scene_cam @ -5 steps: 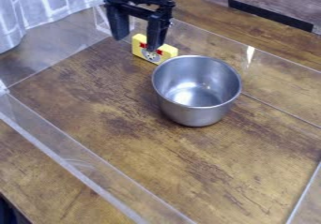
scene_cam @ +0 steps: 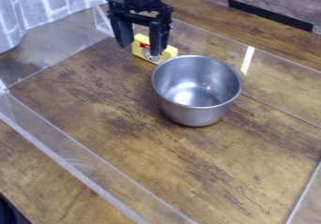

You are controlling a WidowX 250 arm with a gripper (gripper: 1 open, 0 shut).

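Observation:
My black gripper [scene_cam: 138, 33] is at the top centre, open, its fingers pointing down at a small yellow box [scene_cam: 162, 52] with red and white print. The fingers partly hide the box; whether they touch it I cannot tell. A steel bowl [scene_cam: 194, 95] stands just in front and to the right of the box, on the wooden surface [scene_cam: 113, 134].
The wooden surface is clear to the left and in front of the bowl. Clear plastic edging [scene_cam: 38, 143] runs along the left side. A dark slot [scene_cam: 269, 14] lies at the back right.
My gripper has shifted slightly over the yellow box, covering its parts differently. The bowl has not moved.

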